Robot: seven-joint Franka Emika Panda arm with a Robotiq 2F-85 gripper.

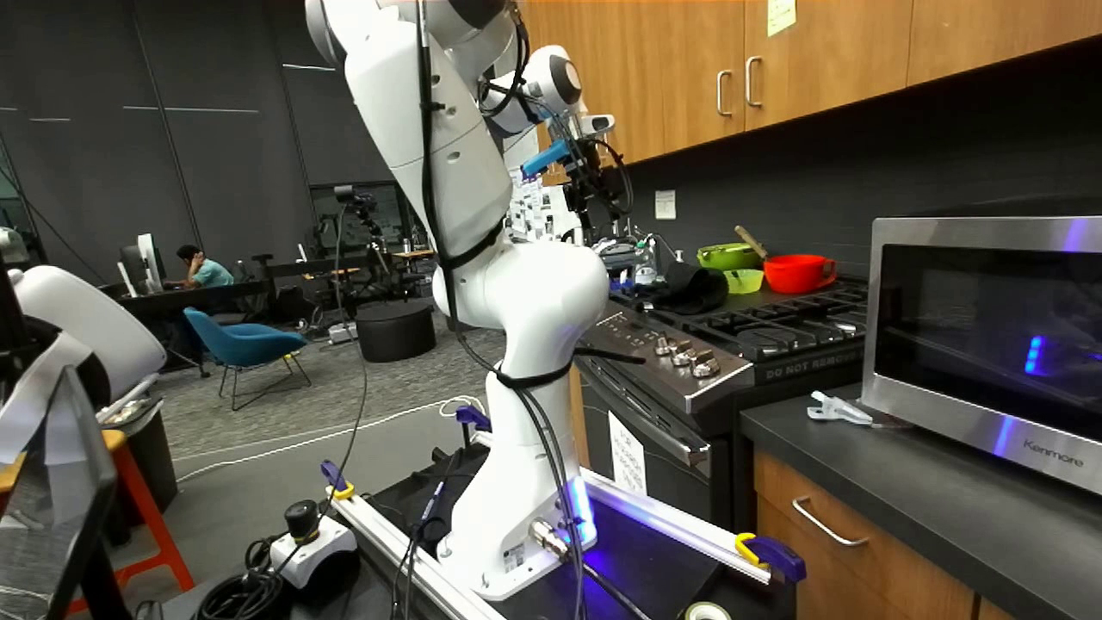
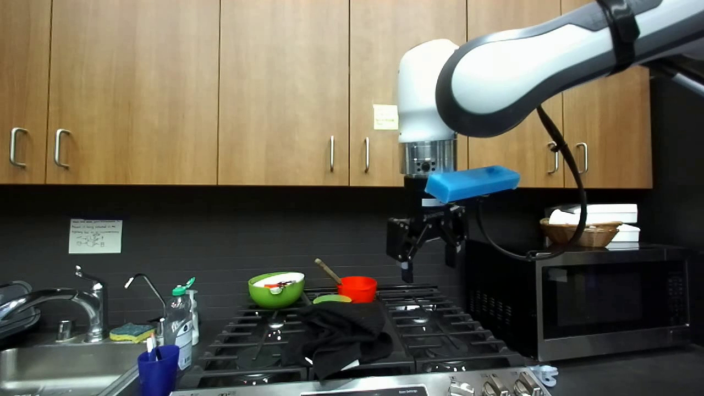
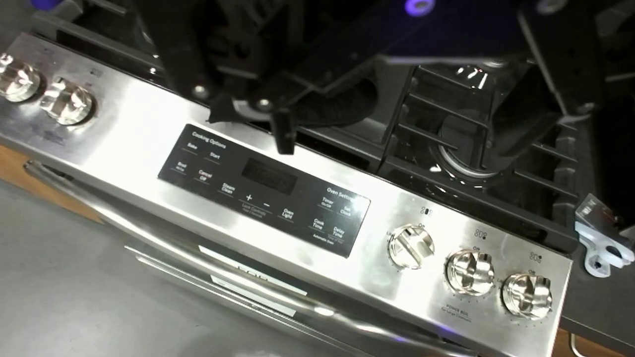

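My gripper (image 2: 429, 264) hangs in the air above the stove, open, with nothing between its fingers. In the wrist view its dark fingers (image 3: 285, 134) stand apart over the front part of the stove. Below it in the second exterior view, a black cloth (image 2: 346, 335) lies crumpled on the middle of the stove top. Behind the cloth stand a green bowl (image 2: 274, 298) with something white inside, a small light-green dish (image 2: 331, 299) and a red pot (image 2: 359, 288). A wooden handle (image 2: 327, 270) sticks up by the pot.
To the right is a microwave (image 2: 610, 297) with a basket (image 2: 581, 234) on top. The sink (image 2: 66, 369), a blue cup (image 2: 158, 370) and a bottle (image 2: 176, 323) are at left. Cabinets (image 2: 284, 92) hang above. A white clip (image 1: 838, 410) lies on the counter.
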